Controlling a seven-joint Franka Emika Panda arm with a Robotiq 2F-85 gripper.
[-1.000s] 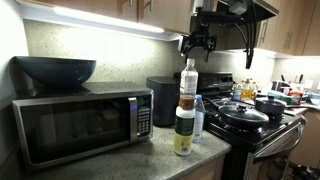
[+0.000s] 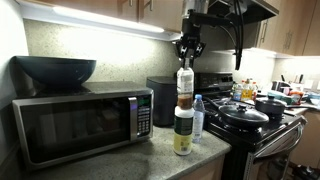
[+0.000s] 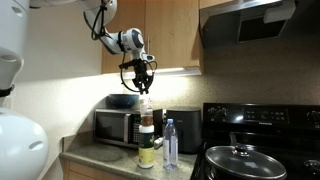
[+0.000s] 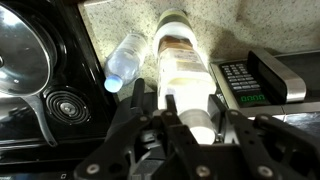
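Observation:
A stack of containers stands on the counter: a white-and-yellow container (image 2: 183, 132) at the bottom, with a bottle bearing a brown band (image 2: 186, 102) and a pale upper part (image 2: 186, 80) above it. My gripper (image 2: 187, 55) hangs right at the top of this stack, pointing down. In exterior view 2, the gripper (image 3: 143, 90) is just over the top bottle (image 3: 146, 105). From the wrist, the bottle's rounded end (image 4: 198, 124) shows at the fingers, which look part open; whether they touch it is unclear.
Close beside the stack stands a clear water bottle (image 3: 169, 142) with a blue label. A microwave (image 2: 85, 125) with a dark bowl (image 2: 57, 70) on it is at the left. The stove with a lidded pan (image 2: 242, 115) lies right, under the hood.
The gripper has come down and slightly left onto the top of the stack. The stack's upper part has moved a little left now.

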